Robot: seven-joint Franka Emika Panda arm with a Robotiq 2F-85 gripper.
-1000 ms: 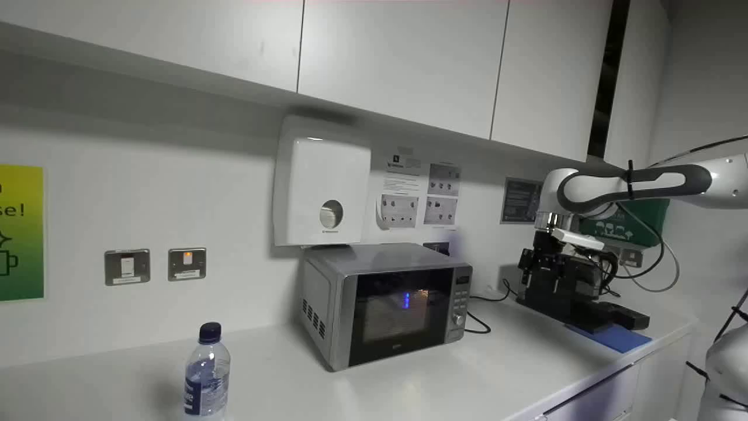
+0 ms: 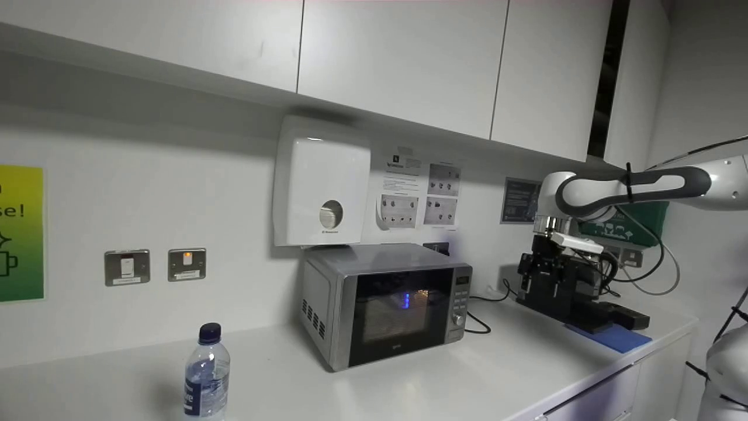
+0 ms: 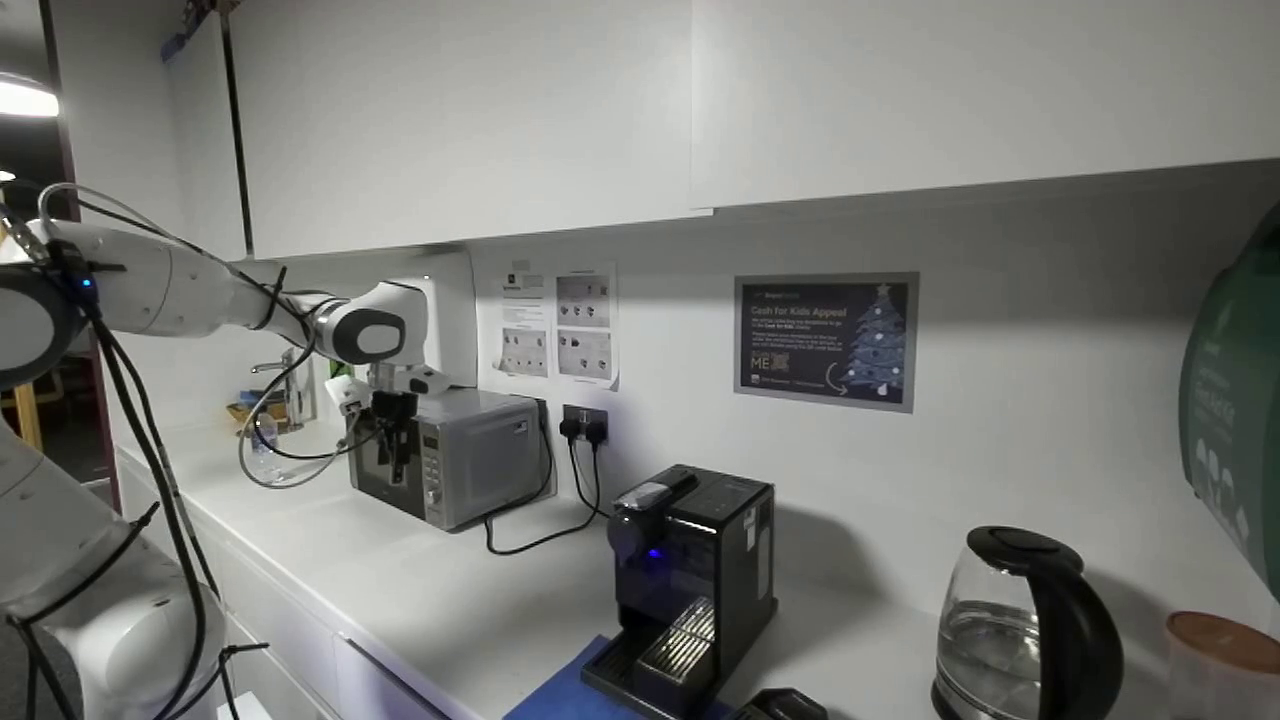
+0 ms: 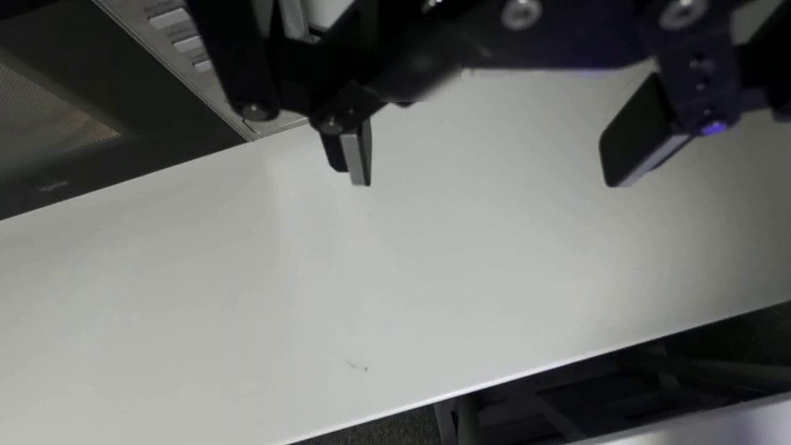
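In the wrist view my gripper is open, its two finger pads wide apart, with only the bare white counter (image 4: 445, 282) beneath them. Left of the fingers is the dark front of a grey microwave (image 4: 67, 133), its button column partly covered by a finger link. From the second exterior view, the gripper (image 3: 393, 468) hangs over the counter in front of the microwave (image 3: 492, 456). In the first exterior view the gripper (image 2: 543, 270) appears in front of the black coffee machine, and its fingers are hard to make out against it.
A water bottle (image 2: 207, 375) stands on the counter left of the microwave. The coffee machine (image 3: 708, 552) sits by a blue mat (image 3: 558, 690), with a glass kettle (image 3: 996, 630) farther right. Black cables (image 3: 540, 540) lie behind the microwave. Wall cupboards (image 2: 407, 63) hang above.
The arm's wrist and gripper are slightly lower than a second ago in the first exterior view. The microwave, bottle and coffee machine have not moved.
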